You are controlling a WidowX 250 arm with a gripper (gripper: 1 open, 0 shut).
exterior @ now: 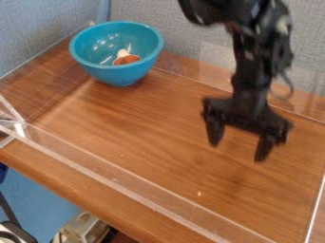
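Observation:
My black gripper (240,139) is at the right side of the wooden table, blurred, its fingers apart and pointing down at the tabletop (140,161). Nothing shows between the fingers. A blue bowl (114,70) at the back left holds a few small items, one orange and one pale.
The middle and front of the table are clear. A grey padded wall runs along the back and left, with clear edging along the table's sides.

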